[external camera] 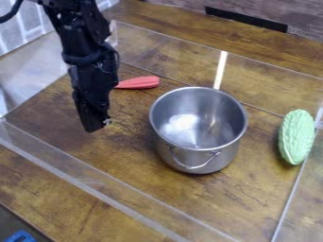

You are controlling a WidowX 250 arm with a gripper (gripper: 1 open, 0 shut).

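Observation:
My gripper (93, 121) hangs low over the wooden table at the left of the camera view, pointing down, left of a large steel pot (198, 129). Its fingers look shut, with nothing visible between them. Behind the gripper, a red elongated object (136, 82) lies on the table, partly hidden by the arm.
A pale green, ridged oblong object (296, 135) lies at the right of the pot. The table (101, 180) is bare in front and at the back. A blue item (18, 234) shows at the bottom left corner.

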